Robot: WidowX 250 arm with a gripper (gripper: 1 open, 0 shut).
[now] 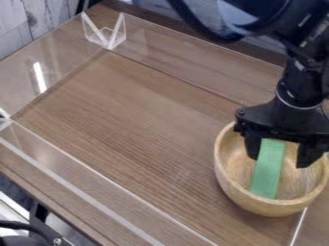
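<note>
A wooden bowl (236, 185) sits at the right of the table, holding a long green block (265, 175) that leans along its length inside. My black gripper (276, 142) is over the bowl's far part, its fingers reaching down to the rim and around the upper end of the green block. Whether the fingers touch the block, and how far apart they are, is hard to make out.
The brown wooden table (122, 115) is bare across the middle and left. A clear plastic bracket (106, 31) stands at the far left corner. Dark cables lie beyond the near left edge.
</note>
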